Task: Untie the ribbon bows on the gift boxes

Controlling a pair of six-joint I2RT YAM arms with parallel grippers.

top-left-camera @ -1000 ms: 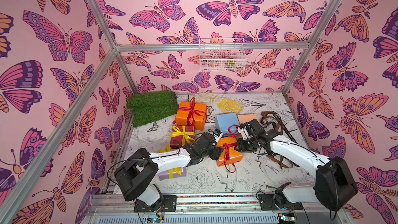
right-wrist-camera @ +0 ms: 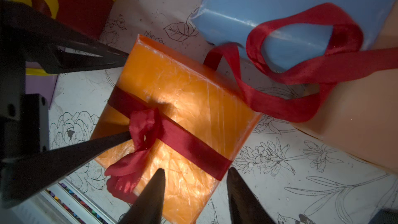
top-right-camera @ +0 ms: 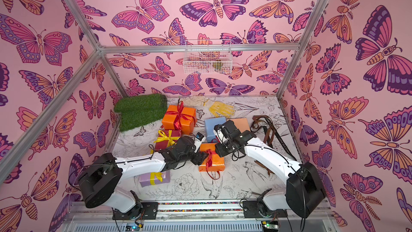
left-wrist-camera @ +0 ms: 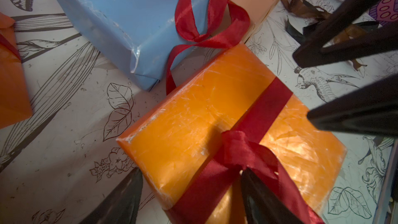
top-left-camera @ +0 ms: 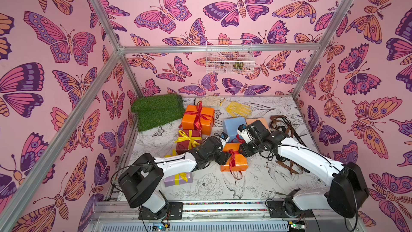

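The front orange box [top-left-camera: 231,165] has red ribbon [left-wrist-camera: 265,107] round it, with a bunched knot [right-wrist-camera: 143,128] and a hanging tail. My left gripper is low at this box, fingers apart on either side of part of the ribbon; I cannot tell whether they touch it. My right gripper hangs over the box, to the right of my left, open and visibly holding nothing. Loose looped red ribbon [right-wrist-camera: 340,62] lies over the blue box [left-wrist-camera: 120,8] and peach box [right-wrist-camera: 360,116]. The rear orange box [top-right-camera: 171,122] still carries a red bow.
Yellow-ribboned maroon [top-left-camera: 182,144] and lilac [top-right-camera: 150,180] boxes sit left. Grass mats [top-left-camera: 156,116] are at back left, a yellow glove [top-left-camera: 238,108] at the back, dark straps [top-left-camera: 296,139] at right. The front middle table [top-left-camera: 257,184] is mostly clear.
The front orange box has shifted slightly left since a second ago. My right gripper has moved up and left over it. The left gripper has barely moved.
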